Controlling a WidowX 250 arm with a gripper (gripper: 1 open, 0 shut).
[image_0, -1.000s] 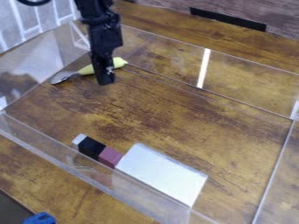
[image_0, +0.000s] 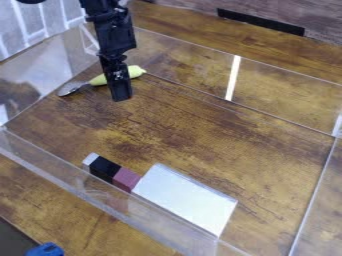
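Note:
My black gripper (image_0: 115, 85) reaches down from the top left, open, its fingers low over the wooden surface beside a yellow-green object (image_0: 131, 71). That object lies at the back left, partly hidden behind the gripper, with a small silver utensil end (image_0: 74, 87) sticking out to the left. I cannot tell whether the fingers touch it.
Clear low walls enclose the wooden work area (image_0: 201, 130). At the front lie a white rectangular object (image_0: 185, 200) and a black and maroon block (image_0: 110, 172). A blue object (image_0: 46, 250) is outside at bottom left. The middle and right are clear.
The objects look unmoved.

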